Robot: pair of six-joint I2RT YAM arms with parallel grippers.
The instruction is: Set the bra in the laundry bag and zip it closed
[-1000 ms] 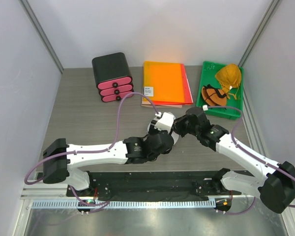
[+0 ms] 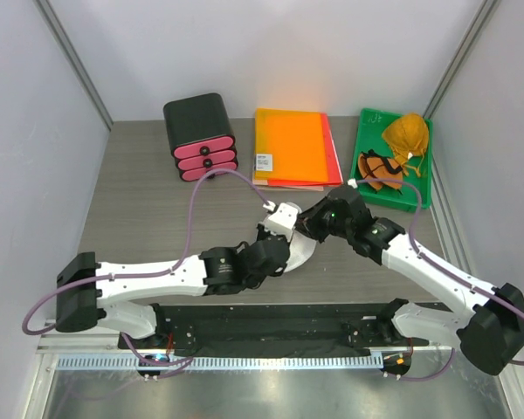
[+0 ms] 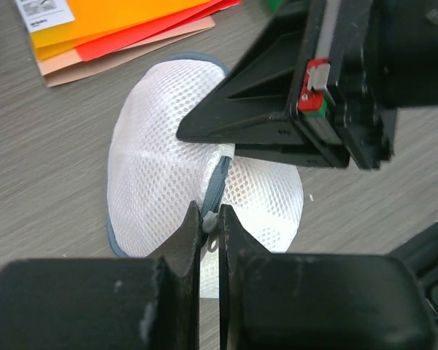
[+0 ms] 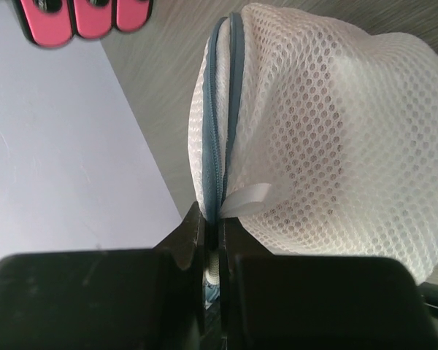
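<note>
The white mesh laundry bag [image 3: 157,146] with blue-grey trim lies in front of the folders, mostly covered by the arms in the top view [image 2: 303,249]. My left gripper is shut on the zipper pull [image 3: 210,222], at the near end of the dark zipper strip [image 3: 216,182]. Just beyond it, my right gripper is shut on the bag's zipper edge [image 4: 211,146]. Two blue-grey bands run away from its fingertips, and a white tab [image 4: 247,198] sticks out beside them. No bra can be made out; the mesh hides what is inside.
Orange and red folders [image 2: 290,148] lie behind the bag. A black box with pink drawers [image 2: 199,135] stands at back left. At back right is a green tray [image 2: 367,140] holding an orange pouch [image 2: 407,137]. The table's left side is otherwise clear.
The left arm went left. The right gripper has shifted slightly left and nearer. More of the bag shows between them.
</note>
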